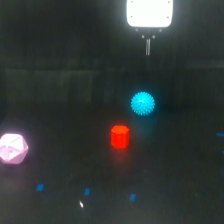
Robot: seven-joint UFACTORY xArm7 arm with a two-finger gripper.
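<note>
At the top of the view hangs my gripper point(148, 53), two thin fingers below a bright white body. The fingers stand close together, shut, and nothing shows between them. A blue spiky ball point(143, 103) lies below the fingertips, apart from them. The red cylinder point(120, 136) stands lower and slightly left of the ball. Near the left edge rests a pale pink faceted ball point(13, 148).
Several small blue marks dot the dark surface, one point(132, 197) near the bottom. A tiny white speck point(81, 204) lies at the lower left. Most of the right side is clear.
</note>
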